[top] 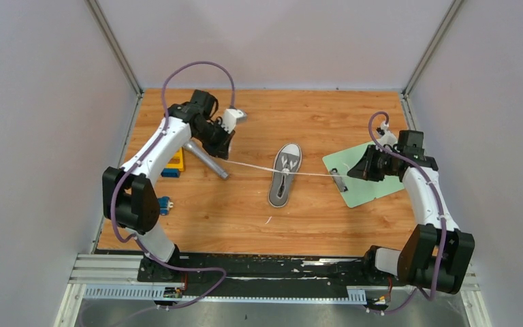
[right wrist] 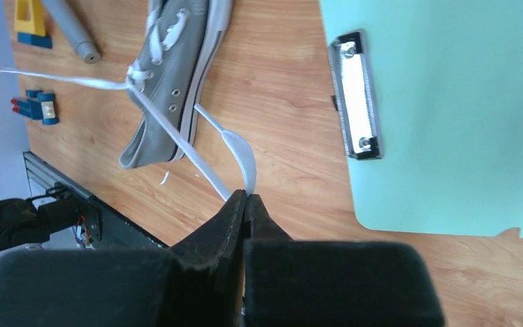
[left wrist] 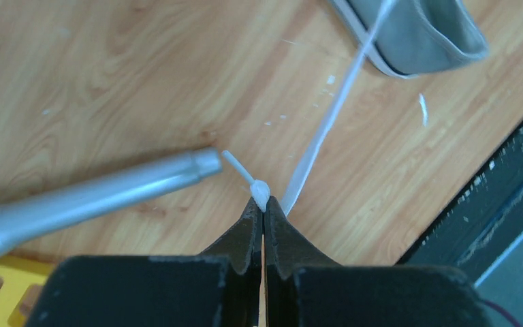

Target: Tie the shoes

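Observation:
A grey sneaker (top: 280, 191) with white laces lies upright mid-table, lengthwise front to back; the right wrist view shows it too (right wrist: 163, 129). My left gripper (top: 221, 154), left of the shoe, is shut on a white lace (left wrist: 320, 126), its tip poking up from the fingers (left wrist: 261, 203). My right gripper (top: 354, 174), over the clipboard, is shut on the other lace (right wrist: 245, 163). Both laces stretch taut from the shoe's lacing in a nearly straight line across it.
A mint clipboard (top: 368, 194) lies at right. A silver cylinder (top: 208, 163), a yellow part (top: 177, 159) and a small blue toy (top: 165, 204) lie at left. The table is bare in front of and behind the shoe.

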